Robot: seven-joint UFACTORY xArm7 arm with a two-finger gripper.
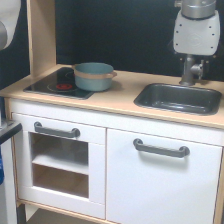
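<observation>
A teal pot [95, 77] with side handles stands upright on the counter, partly over the black hob [62, 84]. At the upper right a white and grey robot part [197, 36] hangs above the back of the sink [180, 98]. Dark metal shows beneath that part; whether it is a gripper or the tap is unclear. No separate fingers can be made out, so whether the gripper is open or shut does not show. The pot is well to the left of this part, untouched by it.
Below the counter are an oven door with a window and grey handle [57, 130], and a white cabinet door [160, 178] with its own handle [161, 149]. Both look closed. Bare counter [125, 91] lies between pot and sink. White and dark parts intrude at the left edge.
</observation>
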